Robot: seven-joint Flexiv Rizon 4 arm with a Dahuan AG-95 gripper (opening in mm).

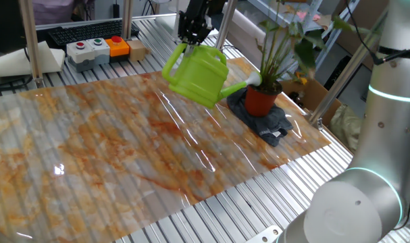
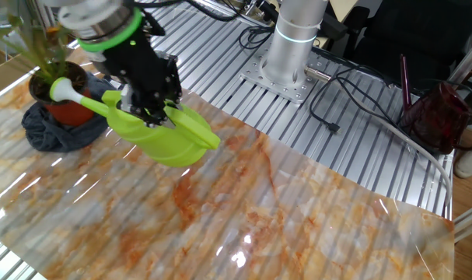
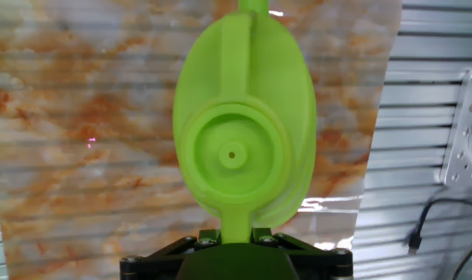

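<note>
A bright green watering can [image 1: 199, 73] hangs above the marble-patterned sheet, held by my gripper, which is shut on its handle. From the wrist, the can's round filler opening [image 3: 232, 154] shows with the handle strip running down between my fingers. The can's pale spout head [image 1: 253, 79] is at the near rim of a reddish-brown pot [image 1: 260, 102], close to the stems of a leafy plant [image 1: 275, 50]. A dark grey cloth [image 1: 265, 127] lies bunched under the pot. No water can be made out.
The glossy orange-white sheet [image 1: 110, 148] is otherwise bare. A button box [image 1: 90, 54] and a keyboard [image 1: 83, 32] sit at its far edge. A dark red jug [image 2: 442, 117] stands beyond the cables [image 2: 333, 124] on the slatted metal table.
</note>
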